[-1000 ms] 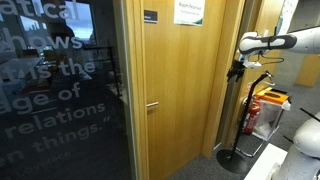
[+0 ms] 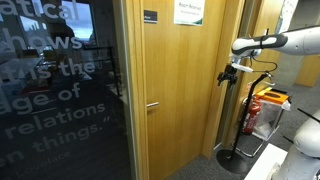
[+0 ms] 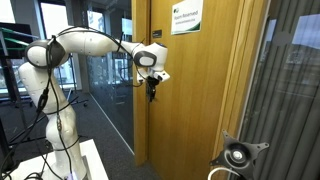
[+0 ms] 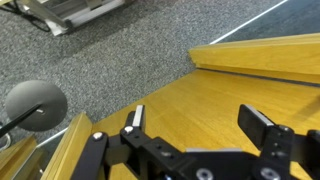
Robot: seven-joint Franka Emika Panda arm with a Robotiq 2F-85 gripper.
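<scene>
My gripper is open, its two black fingers far apart with nothing between them in the wrist view. In exterior view 1 it (image 2: 222, 82) hangs at the right side of a tall wooden door (image 2: 178, 85), well away from the silver handle (image 2: 152, 105). The door looks closed there. Exterior view 2 has the gripper (image 3: 151, 94) in front of the door's left part (image 3: 185, 100); whether it touches the wood cannot be told. Below the gripper, the wrist view takes in a yellowish wooden surface (image 4: 180, 105) and grey carpet.
A stand with a round black base (image 2: 235, 160) is on the floor below the arm. Behind it is a cart with orange items (image 2: 270, 97). A sign (image 2: 188, 11) hangs high on the door. Dark lettered glass (image 2: 60, 100) fills the left; carpet before the door is clear.
In exterior view 1, the gripper has shifted a little left and down, with the arm reaching farther across the door's right side. The door has not visibly moved.
</scene>
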